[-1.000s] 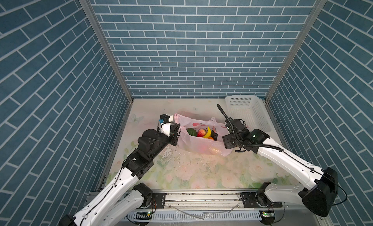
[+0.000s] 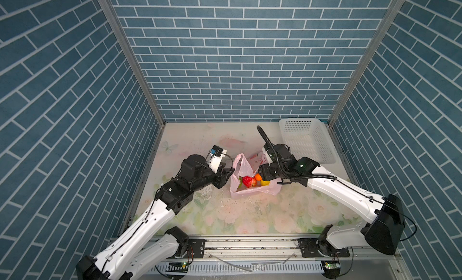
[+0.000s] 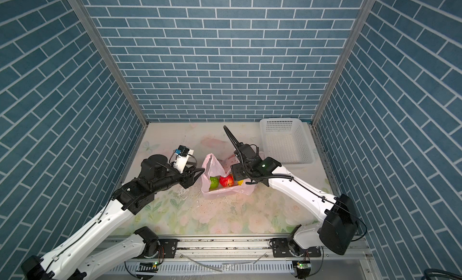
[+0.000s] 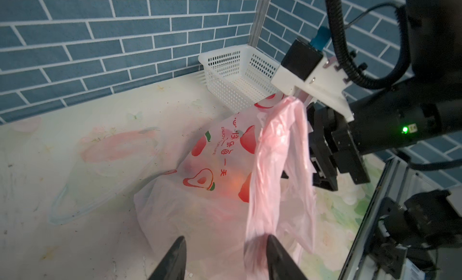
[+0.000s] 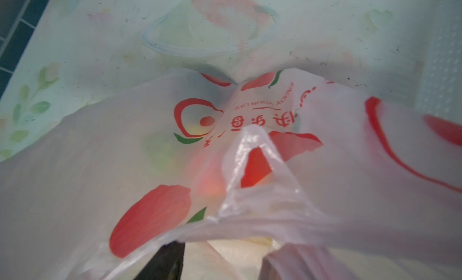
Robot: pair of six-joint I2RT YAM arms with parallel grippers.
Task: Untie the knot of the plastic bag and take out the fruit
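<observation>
The pink plastic bag (image 2: 253,192) lies spread with its mouth open in the middle of the table. A red fruit (image 2: 248,181), an orange fruit (image 2: 258,177) and a yellow fruit (image 2: 265,183) show inside; a green one (image 3: 213,183) is clearer in the top right view. Beside the bag's left edge, my left gripper is open, a raised pink fold (image 4: 265,203) standing by its right finger. My right gripper is open over the bag's right side. Film partly covers its fingers, one of them dark (image 5: 170,260). No fruit is visible between either pair.
A white perforated basket (image 2: 310,140) stands empty at the back right. The table is bare to the left of the bag and in front (image 2: 231,215). My right forearm (image 2: 344,195) crosses the table's right side.
Both grippers have come closer together, the left moving right and the right moving left. The bag's sides have drawn inward; its left side now folds upright.
</observation>
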